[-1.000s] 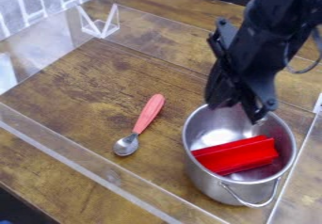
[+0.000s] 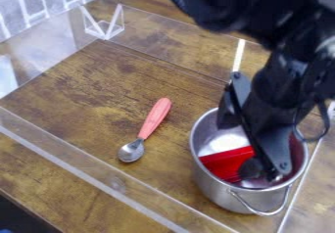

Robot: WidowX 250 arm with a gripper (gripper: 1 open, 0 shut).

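A steel pot [image 2: 229, 195] with a wire handle stands at the right on the wooden board. Inside it lies a red object [image 2: 225, 163], partly covered by the black gripper [image 2: 252, 144], which reaches down into the pot from above. Its fingertips are blurred and partly hidden, so how far apart they stand is unclear. A spoon with a pink handle [image 2: 155, 118] lies left of the pot.
Clear plastic walls border the board [image 2: 78, 95]. A grey wall with a white brick pattern stands at the top left, and a small white frame [image 2: 104, 23] near the back. The board's left part is free.
The gripper has moved down into the pot over the red object, now covering much of it. The pot and spoon look unmoved.
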